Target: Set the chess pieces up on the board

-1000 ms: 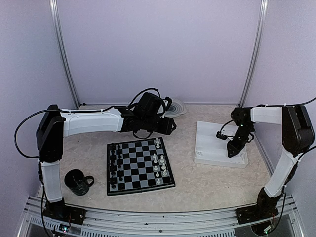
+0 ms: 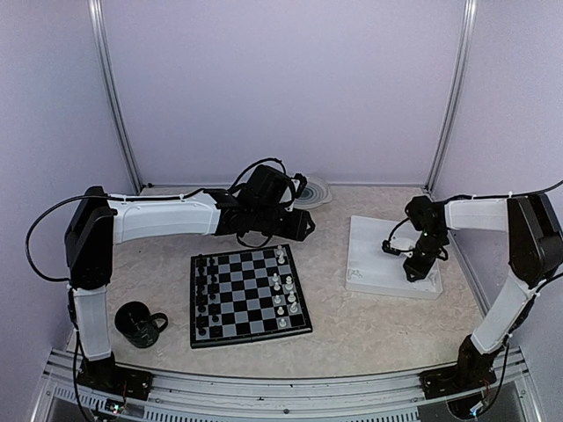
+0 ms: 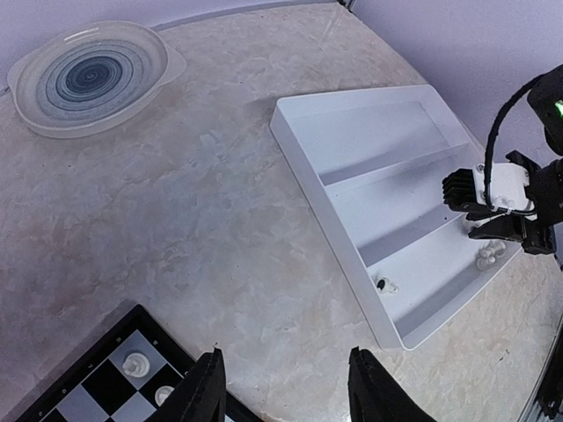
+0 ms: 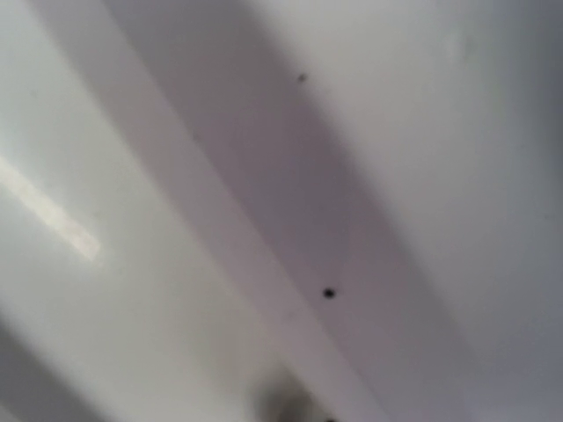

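Note:
The chessboard (image 2: 251, 296) lies left of the table's middle, dark pieces (image 2: 201, 294) along its left side and white pieces (image 2: 281, 299) along its right. Beyond the board's far right corner, my left gripper stands open with nothing between its fingers. My right gripper (image 2: 416, 271) is low over the near right part of the white tray (image 2: 356, 246); its fingertips are too hidden to show how far apart they are. In the left wrist view, white pieces (image 3: 491, 253) lie under it, and another piece (image 3: 385, 286) lies in the tray's near compartment. The right wrist view is blurred, showing only pale surfaces.
A dark mug (image 2: 136, 324) stands left of the board. A round translucent lid or dish (image 3: 97, 79) sits at the back, behind the left gripper. Bare table (image 2: 330, 303) separates board and tray. The tray's other two compartments look empty.
My right gripper has shifted slightly left and toward the near side over the tray. The left arm, board and mug look unchanged.

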